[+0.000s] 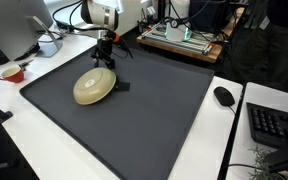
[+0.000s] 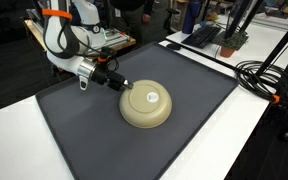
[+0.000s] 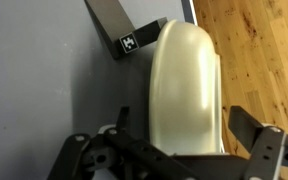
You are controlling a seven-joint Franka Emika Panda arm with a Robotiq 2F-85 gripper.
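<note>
A beige bowl (image 1: 94,86) lies upside down on the dark mat, its round base with a white sticker (image 2: 152,97) facing up. My gripper (image 1: 106,62) is low over the mat at the bowl's arm-side edge. It is open: in the wrist view the dark fingers (image 3: 106,150) stand well apart, and the pale side of the bowl (image 3: 182,85) shows ahead of and between them. Whether either finger touches the bowl, I cannot tell.
Beside the bowl lies a small black piece with a printed marker (image 3: 129,43). A red cup (image 1: 12,74) stands past the mat's far-left edge. To the right are a mouse (image 1: 224,97) and a keyboard (image 1: 276,128). Much of the mat (image 1: 144,135) is free.
</note>
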